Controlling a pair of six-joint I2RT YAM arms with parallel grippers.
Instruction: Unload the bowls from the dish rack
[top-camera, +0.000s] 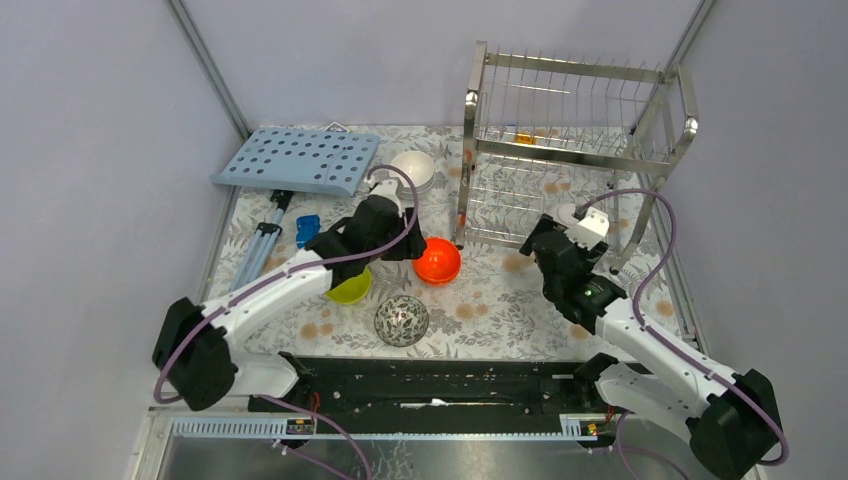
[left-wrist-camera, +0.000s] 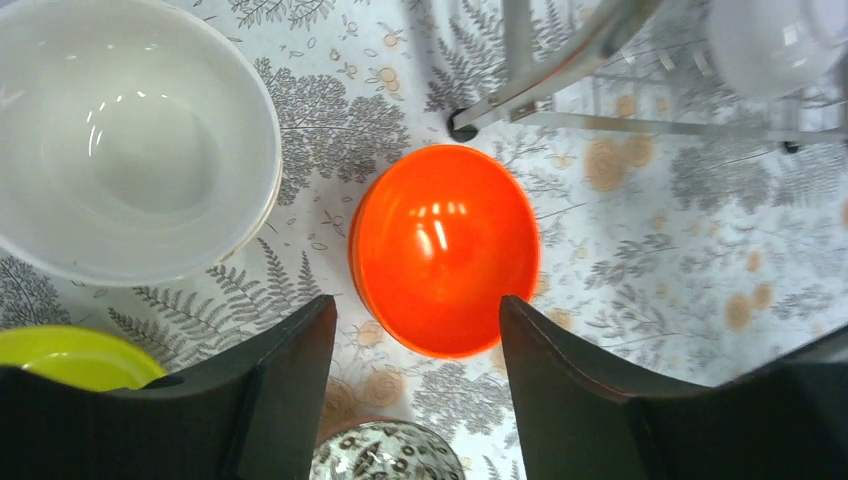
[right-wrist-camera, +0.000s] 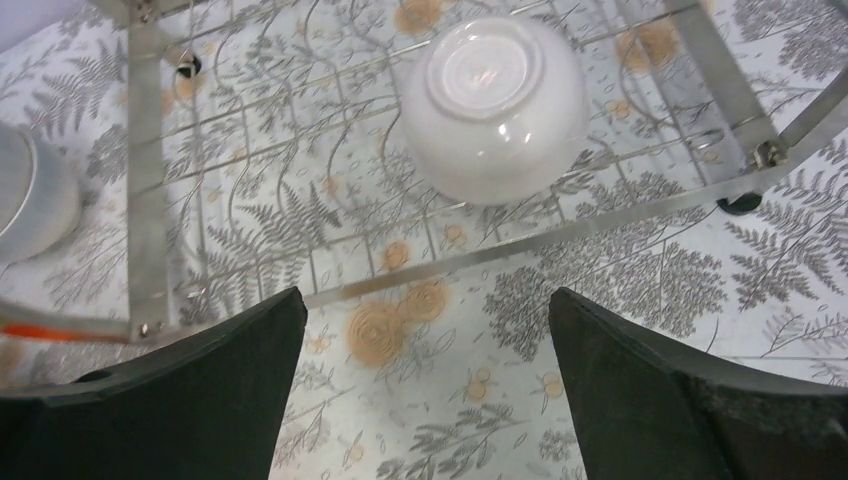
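The steel dish rack (top-camera: 580, 155) stands at the back right, an upside-down white bowl (right-wrist-camera: 490, 110) on its lower wires. Outside it lie white bowls (left-wrist-camera: 130, 160), an orange bowl (left-wrist-camera: 440, 250), a green bowl (left-wrist-camera: 80, 355) and a patterned bowl (top-camera: 401, 320). My left gripper hovers over the orange and white bowls, part open with nothing between its fingers. My right gripper is open in front of the rack's lower level, just short of the white bowl in the right wrist view.
A blue perforated board (top-camera: 290, 158) lies at the back left above metal legs, with a small blue object (top-camera: 307, 230) nearby. The front right of the patterned surface is clear.
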